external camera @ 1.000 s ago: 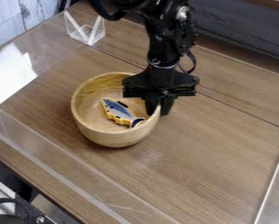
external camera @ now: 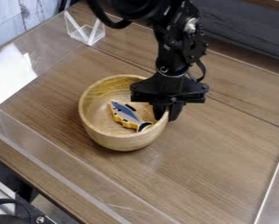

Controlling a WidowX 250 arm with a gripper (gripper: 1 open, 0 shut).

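A round wooden bowl (external camera: 101, 127) stands on the wooden table, with a blue and yellow toy (external camera: 129, 116) lying inside it. My black gripper (external camera: 166, 110) reaches down at the bowl's right rim and is shut on it; the fingertips are partly hidden by the bowl.
A clear angular object (external camera: 86, 28) stands at the back left, and a white sheet (external camera: 6, 74) lies at the left edge. The table (external camera: 212, 166) is open to the right and in front. A dark wall runs along the back right.
Over the last second the gripper and the bowl have shifted a little to the right and slightly toward the front, with the toy still inside.
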